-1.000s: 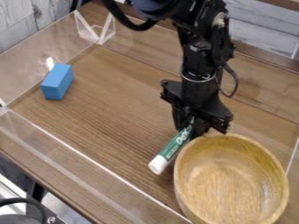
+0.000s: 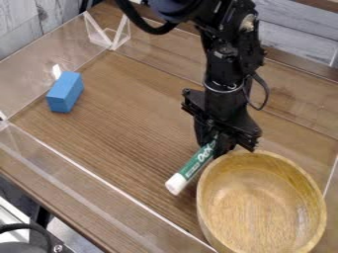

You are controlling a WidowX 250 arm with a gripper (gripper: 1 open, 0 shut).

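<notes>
My black gripper (image 2: 219, 136) reaches down to the wooden table, just behind a large wooden bowl (image 2: 260, 208). A white and green marker-like stick (image 2: 191, 170) slants toward the front left from under the gripper, its far end hidden among the fingers. I cannot tell whether the fingers are closed on it.
A blue block (image 2: 65, 91) lies at the left of the table (image 2: 119, 148), near clear plastic walls. The left and back parts of the tabletop are mostly bare. The bowl takes up the front right.
The arm has shifted very slightly over the last second. The stick and bowl look almost unchanged.
</notes>
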